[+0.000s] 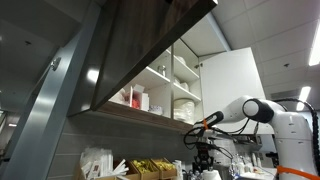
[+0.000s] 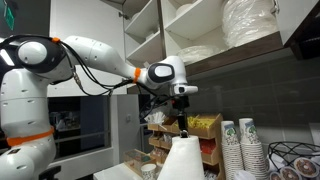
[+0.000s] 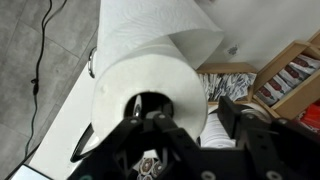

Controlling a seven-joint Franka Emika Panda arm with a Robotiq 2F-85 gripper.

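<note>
A white paper towel roll is held in my gripper, off the counter. From the wrist view, the end of the roll faces the camera, with its dark core hole in the middle. My gripper is partly open, its fingers closed on the roll's end. One fingertip lies over the core hole and the other is beside the outer edge. Both fingers touch the roll. In exterior view 1 the roll is mostly cut off.
Stacked paper cups stand right of the roll. Behind it is a wooden rack with packets. An open cupboard with dishes hangs above. A black cable runs along the wrist view's left side.
</note>
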